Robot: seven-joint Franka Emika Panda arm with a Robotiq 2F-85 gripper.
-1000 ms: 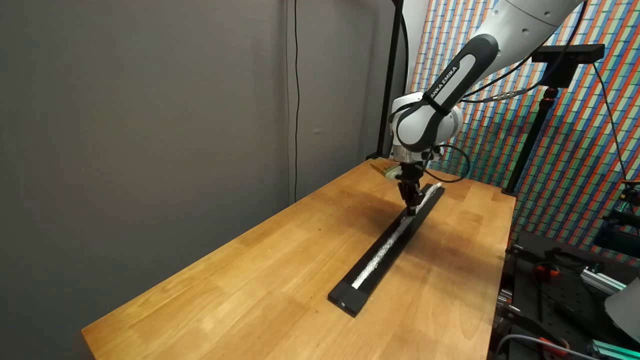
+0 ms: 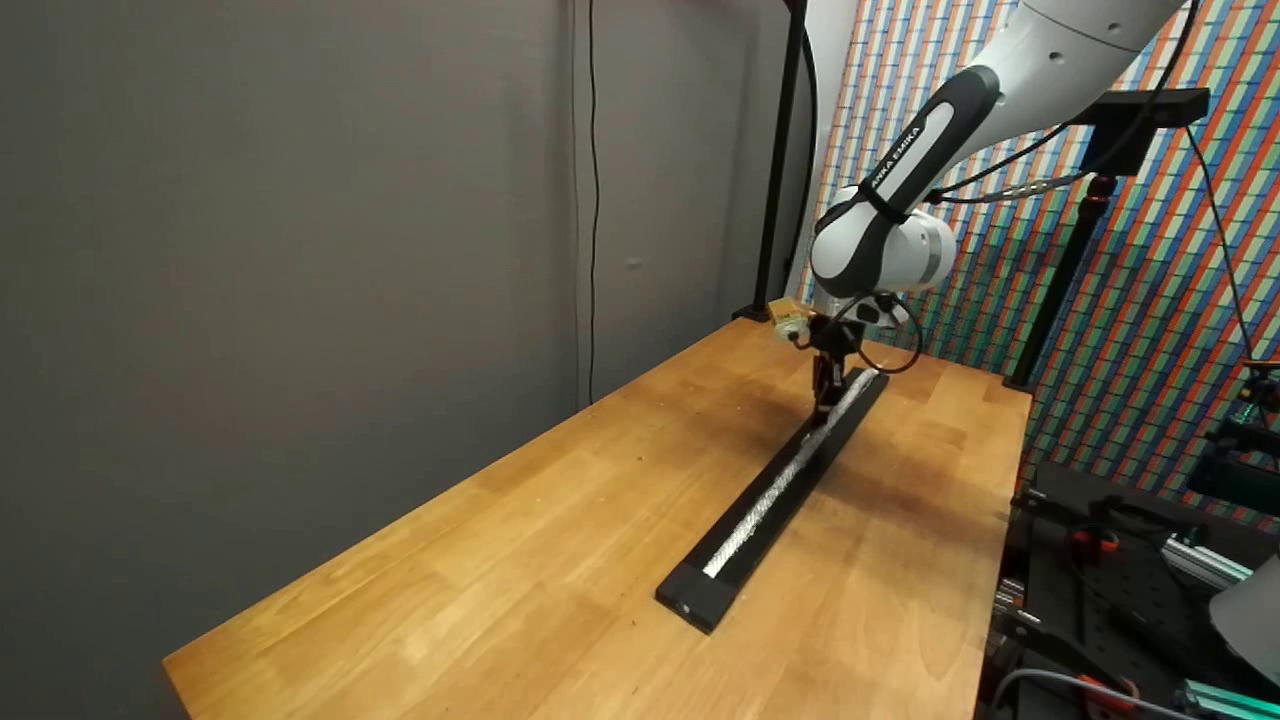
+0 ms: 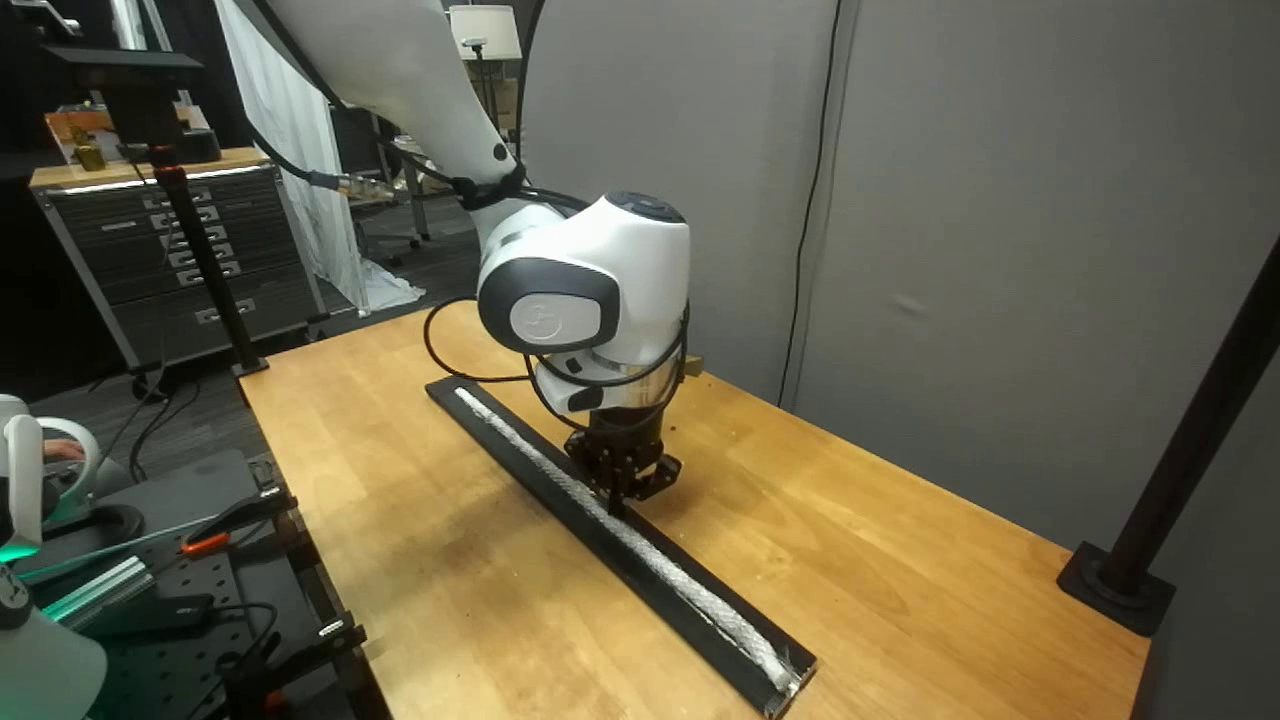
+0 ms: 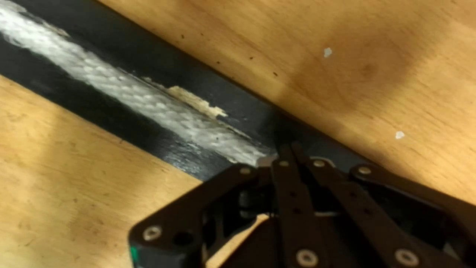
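Note:
A long black strip point(image 2: 794, 518) with a groove lies diagonally on the wooden table. Along the groove runs a white braided rope point(image 4: 147, 100), which shows from end to end in exterior view 2 except where the arm covers it. My gripper is shut, its fingers pressed side by side, and no rope shows between them. Its tips point down onto the strip, right at the rope; whether they touch the rope or the strip's edge I cannot tell. In the wrist view the rope runs from upper left and disappears under the gripper.
A torn tan edge point(image 4: 194, 100) shows beside the rope on the strip. Small white flecks point(image 4: 327, 52) dot the table. Black posts point(image 3: 1140, 480) stand at the table's edges, and a grey wall point(image 2: 360, 240) borders one side. Bare tabletop lies on both sides of the strip.
In exterior view 1 the wrist has shifted to the right and the hand's tilt has changed. The gripper's tips stay near the same stretch of strip, slightly higher in the picture.

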